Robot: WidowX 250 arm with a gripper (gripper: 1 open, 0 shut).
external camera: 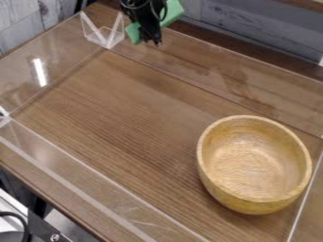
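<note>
At the top of the camera view my gripper (pixel 144 34) is shut on a green object (pixel 168 13), held above the back of the wooden table, just right of a clear plastic holder (pixel 104 34). The dark gripper body hides part of the green object, and the fingertips are small and hard to make out.
A large round wooden bowl (pixel 252 161) sits at the front right. The middle and left of the table (pixel 127 113) are bare. A wall runs along the back edge, and black cables lie at the bottom left.
</note>
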